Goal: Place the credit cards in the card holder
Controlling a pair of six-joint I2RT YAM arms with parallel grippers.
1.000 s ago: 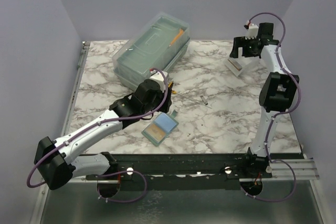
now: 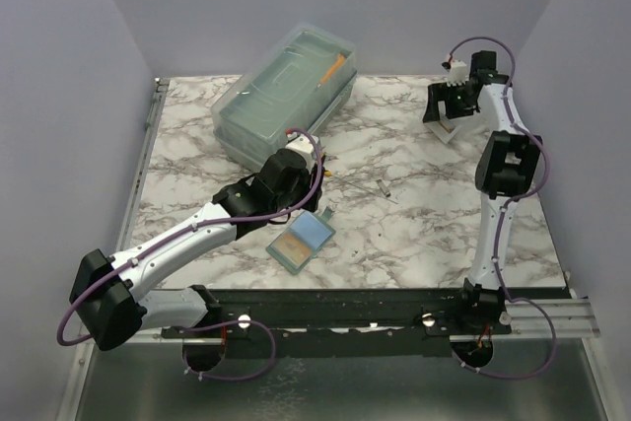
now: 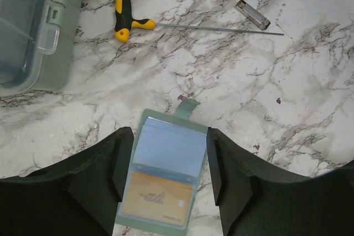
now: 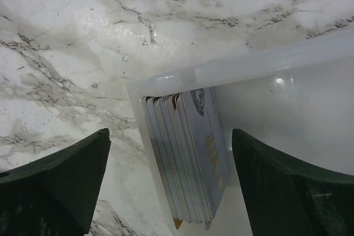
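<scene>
In the top view a green card holder (image 2: 301, 242) lies flat on the marble table, below my left gripper (image 2: 319, 197). The left wrist view shows its upper pocket (image 3: 170, 146) with a clear bluish cover and its lower pocket with a gold card (image 3: 157, 198). My left gripper is part open, its fingers apart above the holder with nothing between them. A row of cards (image 4: 180, 158) stands packed along one side of a white translucent box (image 4: 265, 67). Around that row, my right gripper is open, fingers spread above it and holding nothing.
A lidded clear green box (image 2: 286, 91) stands at the back left. Beside it lies a yellow-black T-handle driver (image 3: 126, 20) with its thin shaft pointing right. A small metal piece (image 3: 253, 15) rests near the shaft's end. The table's front right is bare.
My right gripper has moved left and somewhat down in the top view, over the box of cards. The left arm has shifted very slightly; the card holder has stayed in place.
</scene>
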